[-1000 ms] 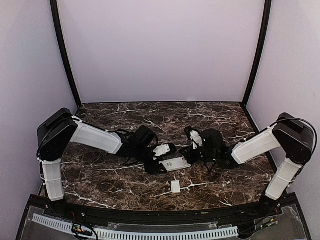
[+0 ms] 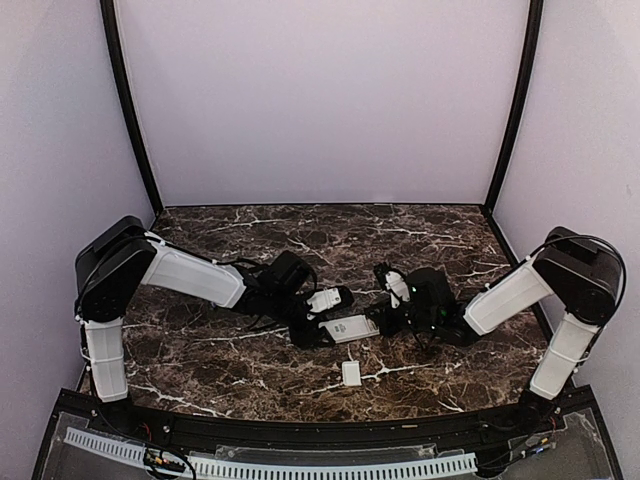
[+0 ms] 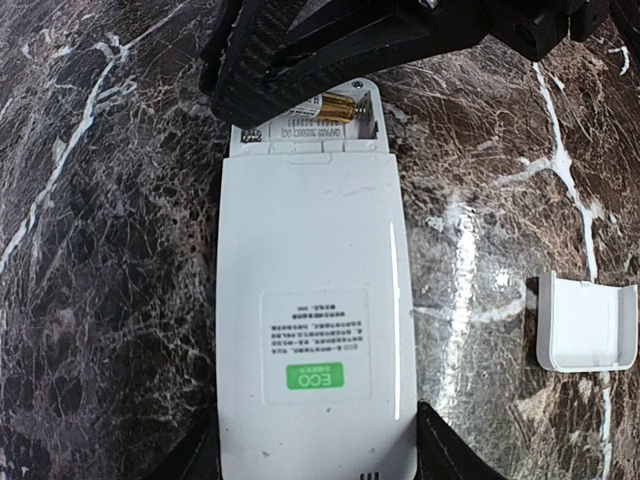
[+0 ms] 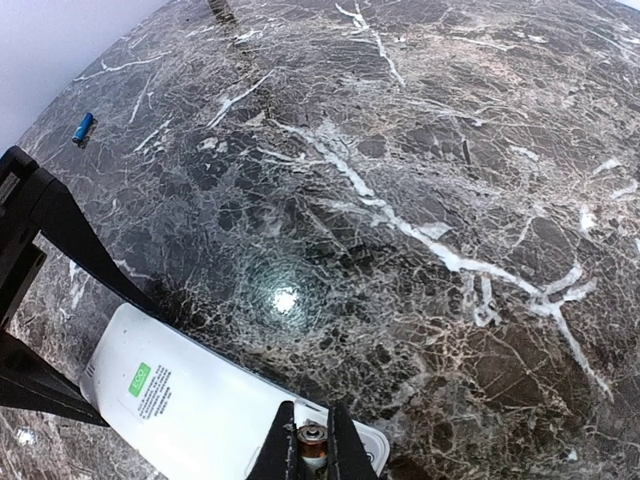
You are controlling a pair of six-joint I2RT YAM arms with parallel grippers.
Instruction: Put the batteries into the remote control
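Note:
The white remote control (image 3: 310, 250) lies back side up, its battery compartment (image 3: 345, 140) uncovered at the far end. My left gripper is shut on the other end, a finger against each long edge. Over the compartment, my right gripper is shut on a battery (image 4: 312, 436), seen end-on between its fingertips. A gold-and-black battery (image 3: 337, 107) shows at the compartment beneath the right fingers (image 3: 262, 65); these partly cover it, and whether it is fully seated cannot be told. The white battery cover (image 3: 585, 325) lies apart on the table.
A blue battery (image 4: 83, 127) lies loose on the dark marble table, beyond the left gripper in the right wrist view. The table (image 2: 240, 375) is otherwise clear around the remote and cover.
In the top view, my right gripper has shifted slightly toward the front of the table, at the remote's compartment end. The left arm, remote and cover look unmoved.

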